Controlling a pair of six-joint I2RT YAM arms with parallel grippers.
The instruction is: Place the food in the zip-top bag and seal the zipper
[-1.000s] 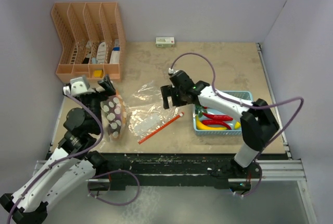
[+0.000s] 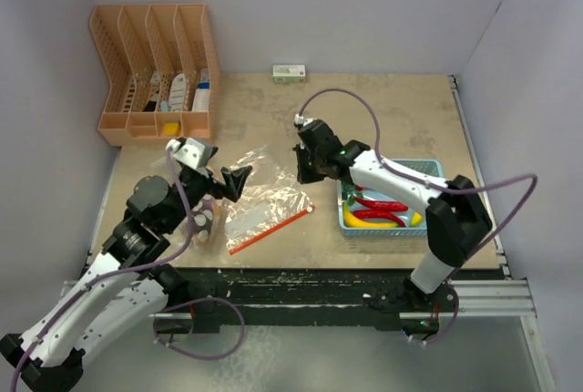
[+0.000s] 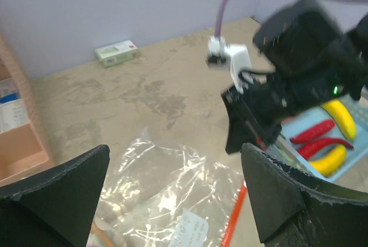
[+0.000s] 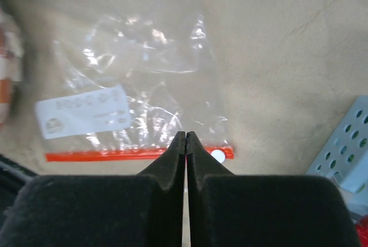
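Note:
The flat clear zip bag lies on the table, its red zipper strip along the front edge. A white slider sits near the strip's right end in the right wrist view. My right gripper is shut above the bag's right side, with nothing visible between its fingertips. My left gripper stands open and empty above the bag's left part. A blue basket at the right holds food, including red peppers and a yellow banana, partly covered by my right arm.
Left of the bag lies a package with round pieces, partly hidden by my left arm. A tan divided rack stands at the back left, a small white-green box at the back. Table between box and bag is clear.
My left gripper has moved right, from over the package toward the bag. My right gripper has shut. Its fingers missed the right side of the clear zip bag and caught none of it. The zipper strip has shifted slightly left and forward.

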